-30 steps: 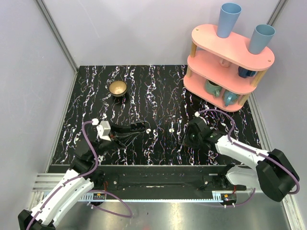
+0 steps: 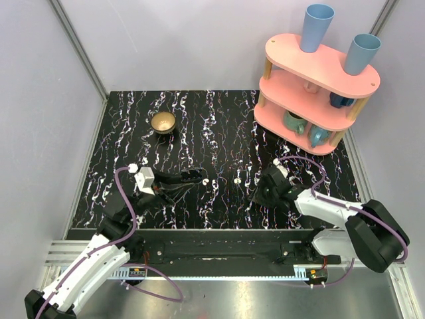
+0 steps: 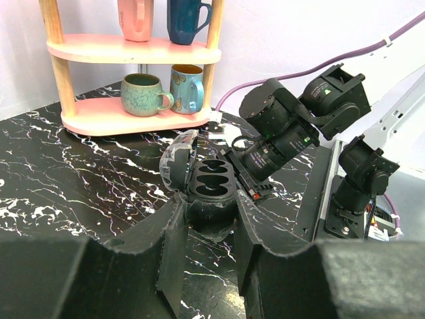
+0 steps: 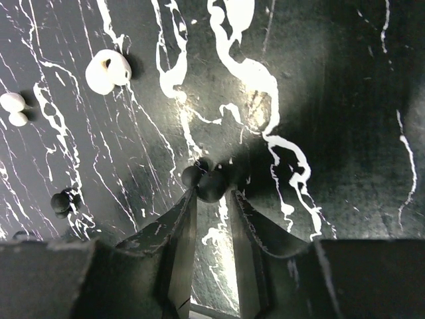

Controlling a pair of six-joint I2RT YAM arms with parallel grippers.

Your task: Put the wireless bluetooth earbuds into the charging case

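Note:
My left gripper is shut on a black charging case point(image 3: 212, 183) whose lid stands open, its several round slots showing in the left wrist view. In the top view the case point(image 2: 191, 175) is held over the left half of the table. My right gripper is part open and pointed down at the tabletop. A black earbud point(image 4: 211, 187) lies at its fingertips, in the gap between them; I cannot tell whether they touch it. Another black earbud point(image 4: 61, 202) rests to the left in the right wrist view, near a white earbud point(image 4: 14, 109).
A white round piece point(image 4: 107, 71) lies farther up in the right wrist view. A brass bowl point(image 2: 163, 122) sits at the back left. The pink shelf point(image 2: 319, 60) with cups and mugs fills the back right. Mid-back of the table is free.
The right arm has shifted slightly, its wrist moving a little to the right and toward the table's front. The left arm and the case have stayed in place.

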